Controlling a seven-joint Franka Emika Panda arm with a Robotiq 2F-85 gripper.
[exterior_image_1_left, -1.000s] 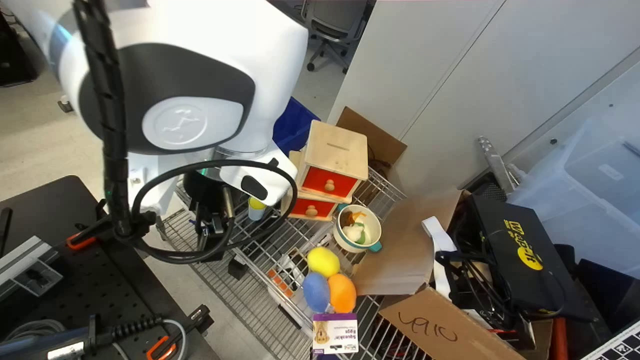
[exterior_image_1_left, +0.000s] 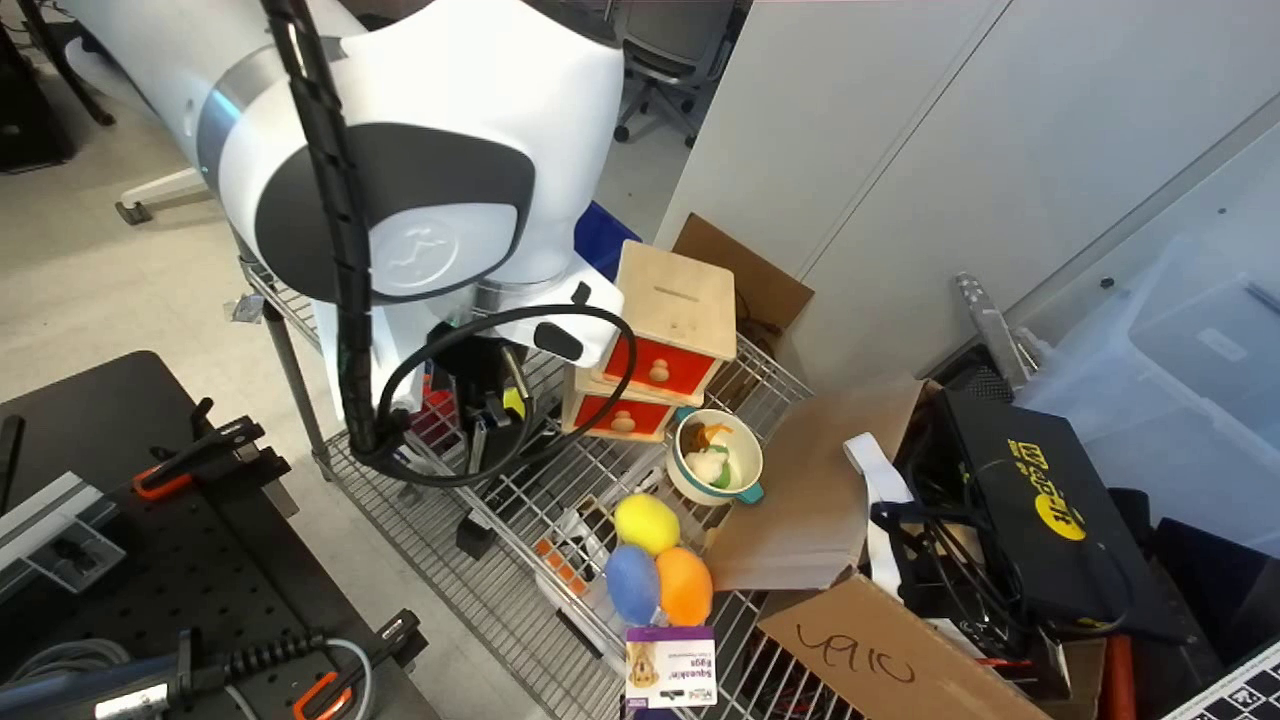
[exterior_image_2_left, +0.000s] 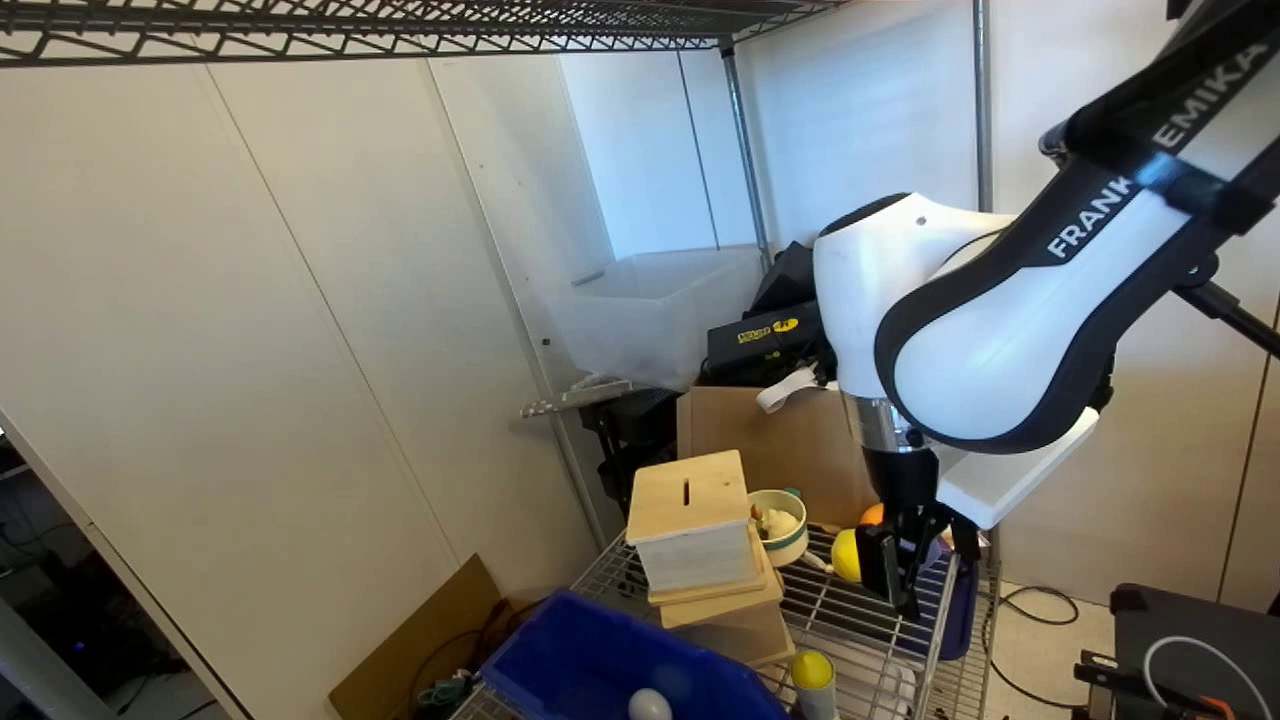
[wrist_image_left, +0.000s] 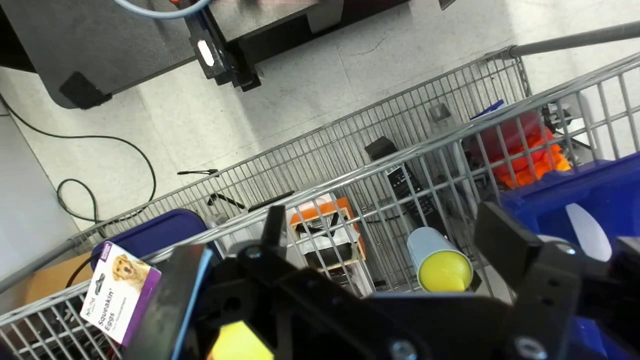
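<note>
My gripper is open above the wire shelf, its two fingers wide apart and nothing held. In the wrist view a pale blue cup (wrist_image_left: 421, 243) with a yellow top shows between the fingers, nearer the right one. The same cup (exterior_image_2_left: 816, 694) is at the bottom of exterior view 2, below and left of the gripper (exterior_image_2_left: 906, 590). In exterior view 1 the arm hides most of it. Yellow (exterior_image_1_left: 648, 523), blue (exterior_image_1_left: 632, 584) and orange (exterior_image_1_left: 685, 587) squeaky eggs sit together by their purple and white card (exterior_image_1_left: 669, 667).
Stacked wooden boxes with red drawers (exterior_image_1_left: 661, 365) and a bowl of toys (exterior_image_1_left: 686, 478) stand along the shelf. A blue bin (exterior_image_2_left: 600, 658) holds a white egg (exterior_image_2_left: 649, 706). The raised wire edge (wrist_image_left: 384, 171) runs beside the gripper.
In exterior view 1 the arm and gripper have shifted right, with the hanging cable loop following. The cup, which showed beside the gripper, is now mostly covered. The eggs and boxes stay put.
</note>
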